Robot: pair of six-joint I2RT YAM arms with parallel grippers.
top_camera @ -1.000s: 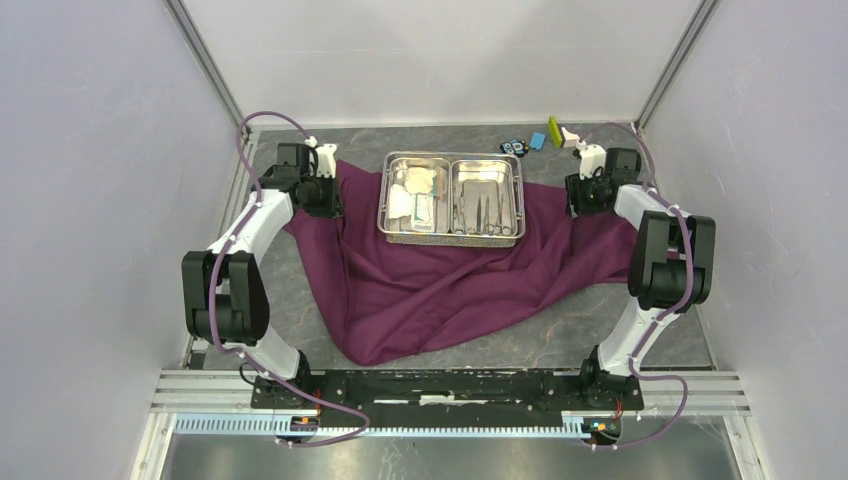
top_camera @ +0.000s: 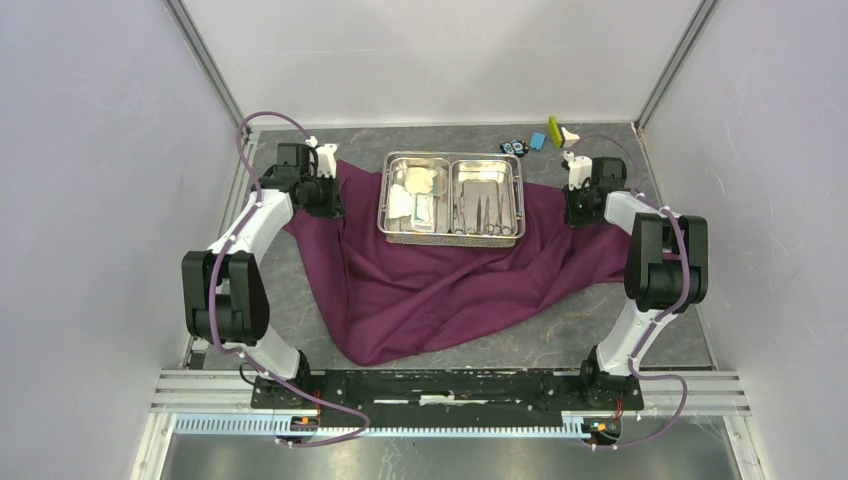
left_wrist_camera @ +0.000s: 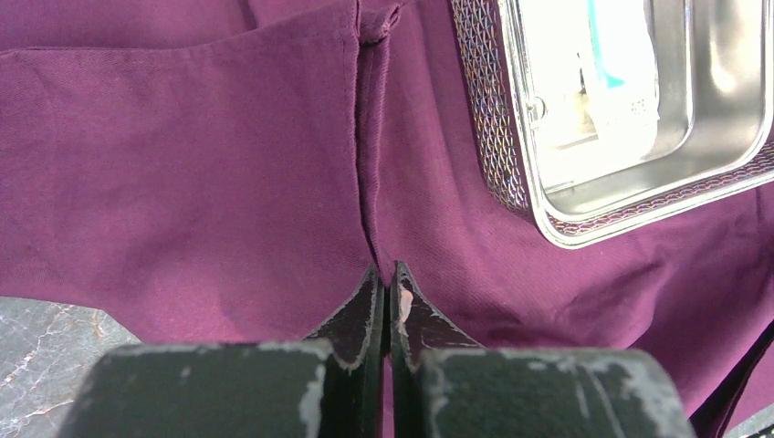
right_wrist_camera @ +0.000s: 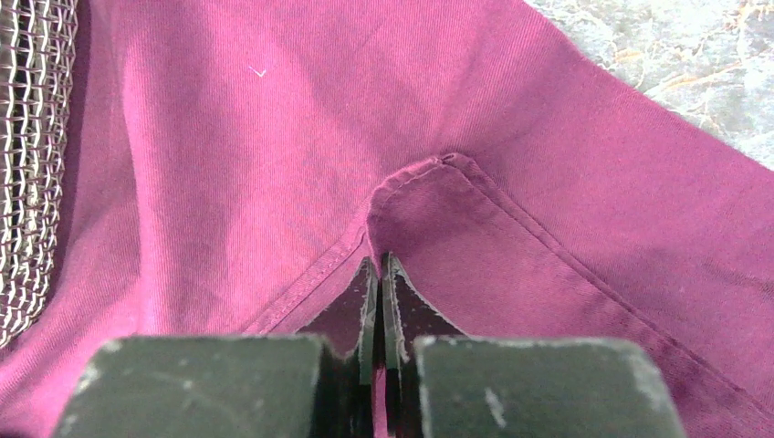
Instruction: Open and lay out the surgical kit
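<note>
A purple cloth (top_camera: 430, 300) lies spread and wrinkled over the grey surface, with the metal mesh tray (top_camera: 450, 239) standing on it. In the right wrist view my right gripper is shut on a ridge of the cloth, just below a folded, hemmed corner (right_wrist_camera: 447, 178). My left gripper is shut on a hemmed fold of cloth left of the tray. Gauze packs (top_camera: 421, 210) lie in the tray's left compartment, and several steel instruments (top_camera: 480, 212) lie in its right one.
Behind the tray, to the right, are a dark blue item (top_camera: 514, 147), a light blue block (top_camera: 538, 141) and a green-and-white object (top_camera: 558, 133). Bare grey surface (top_camera: 480, 350) shows along the front. Walls enclose the sides and back.
My right gripper has shifted slightly over the cloth. The left gripper is nearly unmoved, shut throughout. The tray stays put.
</note>
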